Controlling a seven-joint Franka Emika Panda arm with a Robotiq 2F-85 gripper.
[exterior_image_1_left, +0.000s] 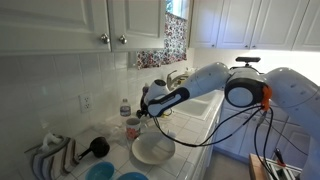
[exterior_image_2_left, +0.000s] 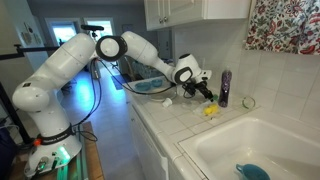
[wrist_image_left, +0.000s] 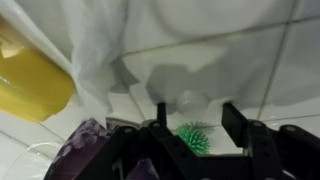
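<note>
My gripper points down over the white tiled counter, its dark fingers apart. Between and just beyond the fingertips is a small pale round thing (wrist_image_left: 192, 102), blurred. Close below it in the wrist view shows a bristly green thing (wrist_image_left: 193, 138), partly hidden by the gripper; whether the two are one object I cannot tell. No contact with the fingers shows. In exterior view 2 the gripper (exterior_image_2_left: 203, 99) is low near the back wall, beside a yellow bottle (exterior_image_2_left: 211, 111).
The yellow bottle (wrist_image_left: 35, 82) and a crumpled whitish sheet (wrist_image_left: 95, 45) crowd the wrist view's left side. Behind stands a tall dark bottle (exterior_image_2_left: 225, 88). The sink (exterior_image_2_left: 255, 143) lies to the right in exterior view 2; a white bowl (exterior_image_1_left: 153, 148) sits left of the arm in exterior view 1.
</note>
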